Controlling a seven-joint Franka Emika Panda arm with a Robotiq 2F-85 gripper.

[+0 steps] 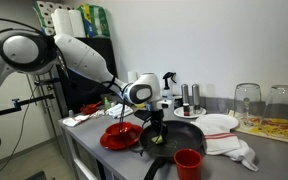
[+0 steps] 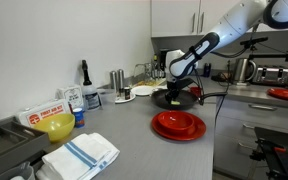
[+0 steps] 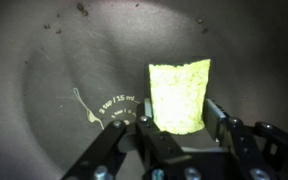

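Observation:
A yellow-green sponge is pinched in my gripper, which is shut on it inside the black frying pan. One finger lies on each side of the sponge, and its far end sticks out beyond them. Dark crumbs are scattered over the pan's base, near printed measuring marks. From exterior view 1, the gripper points down into the left part of the pan, with a bit of the sponge showing below it. Whether the sponge touches the base is hard to tell.
A red mug stands close to the pan's near right side. Red dishes lie to its left. A white towel, a yellow-and-orange patterned cloth and glass jars are on the right. In exterior view 2, the near grey counter has a folded towel, a yellow bowl and red dishes on it.

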